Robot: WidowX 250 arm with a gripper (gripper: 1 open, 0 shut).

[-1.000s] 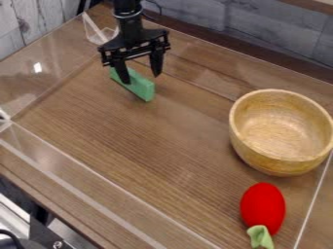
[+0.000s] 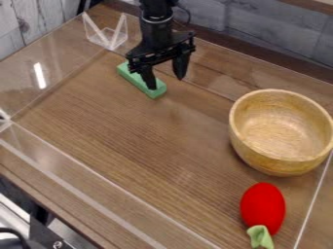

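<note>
The black gripper hangs from the top centre of the camera view over a green bar, which lies diagonally on the wooden table. The fingers point down, apart, at the upper part of the bar; whether anything is between them I cannot tell.
A tan bowl stands at the right. A red object with a pale green tip lies at the lower right. A clear plastic piece is at the upper left, near the wall. The middle and lower left of the table are clear.
The gripper has moved slightly right and shifted in pose. The green bar looks shifted a little to the right.
</note>
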